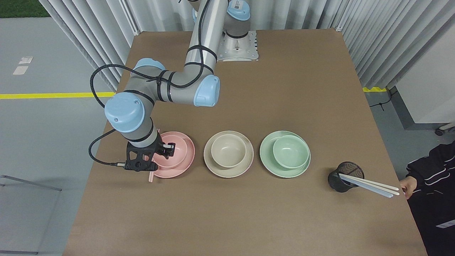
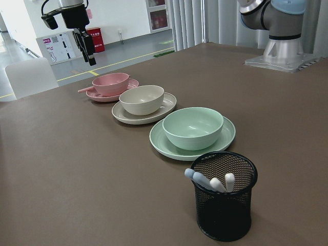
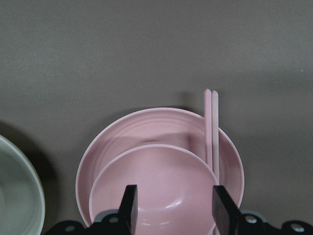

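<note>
A pink bowl (image 3: 151, 191) sits on a pink plate (image 3: 117, 137) at the left of the table, with pink chopsticks (image 3: 208, 127) lying along the plate's right side in the wrist view. My black gripper hangs above them, fingers apart with nothing between them. In the front view it covers part of the pink set.
A cream bowl (image 1: 228, 149) on its plate and a green bowl (image 1: 290, 149) on its plate stand to the right. A black mesh holder (image 2: 223, 215) holds several light chopsticks. A person's hand (image 1: 407, 187) is at the right table edge. The near table is clear.
</note>
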